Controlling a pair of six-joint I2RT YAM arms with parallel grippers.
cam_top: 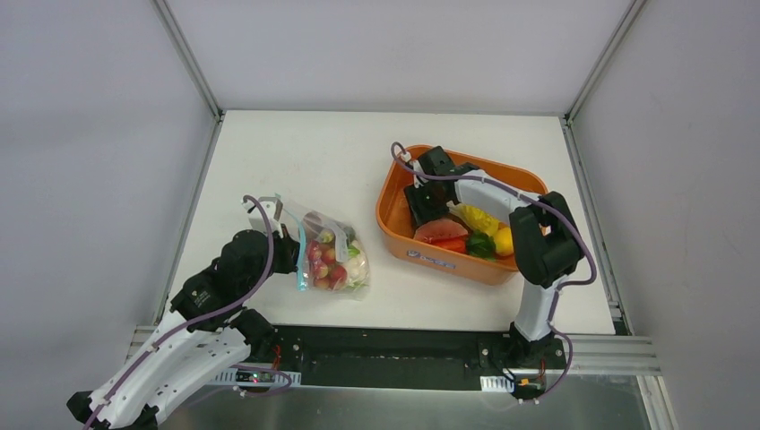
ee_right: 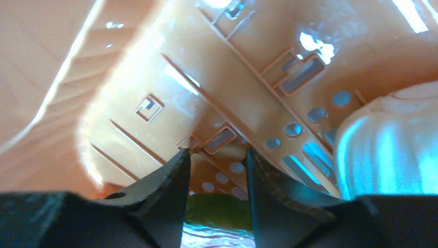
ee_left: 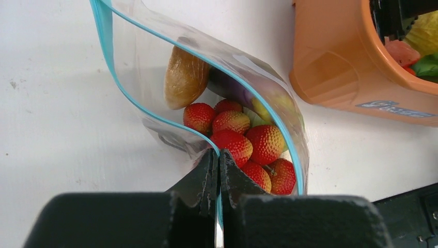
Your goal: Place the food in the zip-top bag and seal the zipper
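Observation:
A clear zip top bag [cam_top: 336, 260] with a blue zipper lies left of centre, holding strawberry-like red fruit [ee_left: 231, 147], a brown oval item [ee_left: 183, 77] and other produce. My left gripper is shut on the bag's near zipper rim, the mouth gaping above it. My right gripper is down inside the orange bin [cam_top: 399, 242], part open, over a green item [ee_right: 217, 209]; whether it touches that item is unclear. The bin also holds a pink piece [cam_top: 439, 228], red pepper, leafy green, yellow lettuce [cam_top: 479, 217] and a yellow round fruit [cam_top: 502, 244].
The bin takes up the right half of the white table, just right of the bag. The back and far left of the table are clear. Walls border both sides.

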